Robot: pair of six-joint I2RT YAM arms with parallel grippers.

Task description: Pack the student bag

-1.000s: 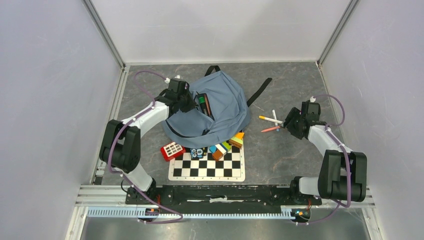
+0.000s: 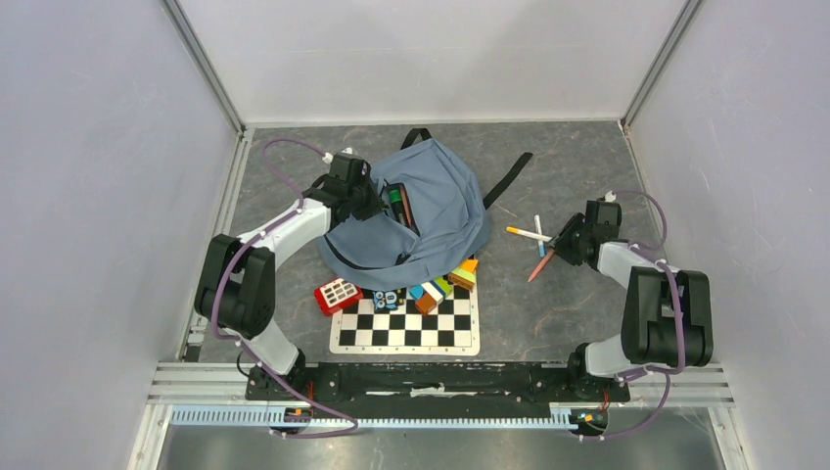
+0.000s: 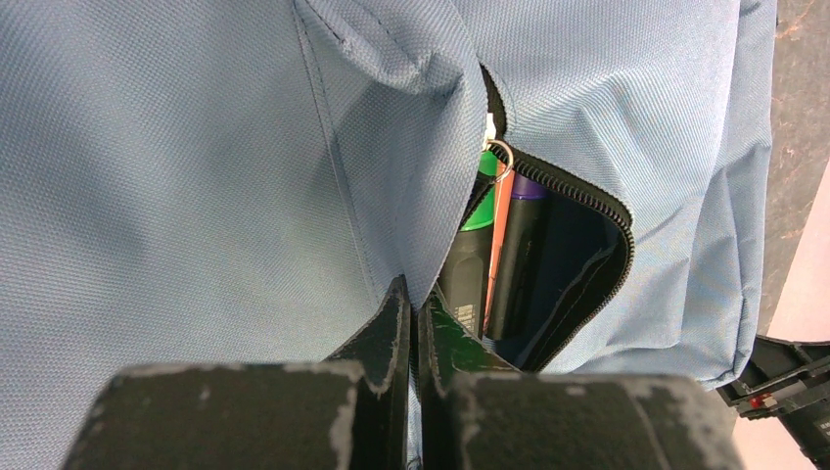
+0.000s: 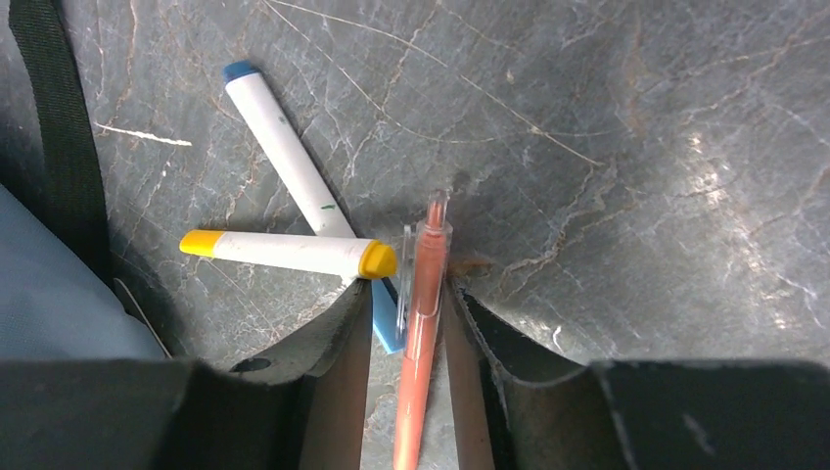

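The blue-grey bag lies on its side, its pocket unzipped. Inside the pocket show a green-topped marker, a purple-banded marker and an orange pencil. My left gripper is shut on the cloth at the pocket's edge. Low over the table, my right gripper is part open, with the clear-capped orange pen between its fingers and a gap on the pen's left. A yellow-ended marker rests across a blue-capped white marker, its near end close to the left finger.
A checkered board sits in front of the bag, with a red toy and several coloured blocks along its back edge. A black strap stretches toward the back right. Bare table lies right of the board.
The orange pen has swung from nearly level to a slant, its lower end pointing toward the front. My right gripper has shifted slightly left. The left arm and bag stayed put.
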